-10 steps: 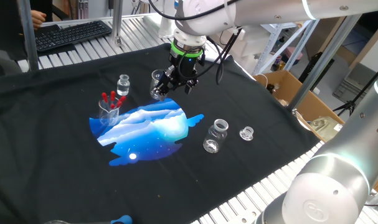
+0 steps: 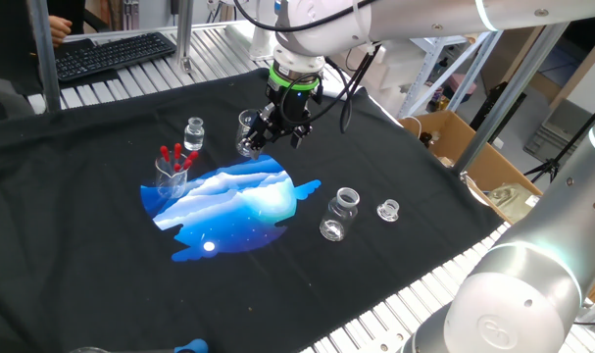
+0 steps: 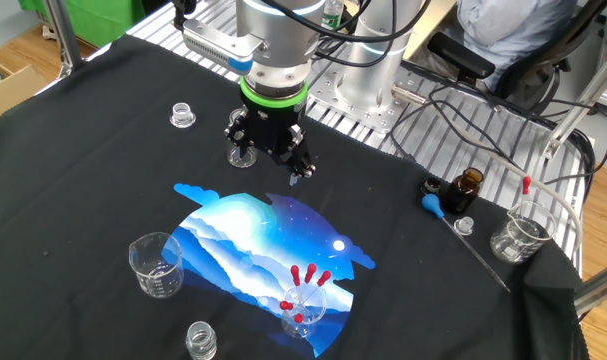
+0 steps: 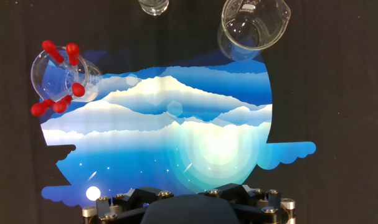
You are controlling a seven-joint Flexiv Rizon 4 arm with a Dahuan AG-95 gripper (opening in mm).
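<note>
My gripper point(image 2: 273, 141) hangs above the cloth, its fingers spread wide and nothing between them; the wrist view shows the fingers point(image 4: 282, 211) far apart at the bottom edge. A beaker point(image 4: 64, 81) holding several red-tipped droppers stands on one edge of the blue mountain picture point(image 4: 157, 124). An empty beaker point(image 4: 251, 25) stands at the picture's far edge in the wrist view. Beyond them is a small clear bottle point(image 3: 201, 341). On the picture's other side are a wide-mouthed glass bottle point(image 2: 338, 218) and a glass stopper point(image 2: 388, 210), lying apart from it.
In exterior view 2, a brown bottle point(image 3: 465, 190), a blue-bulbed dropper point(image 3: 432, 205), a small glass stopper point(image 3: 464, 226) and another beaker point(image 3: 523, 236) with a red-tipped dropper cluster near the table edge. Bare black cloth point(image 2: 91, 235) lies to the left in exterior view 1.
</note>
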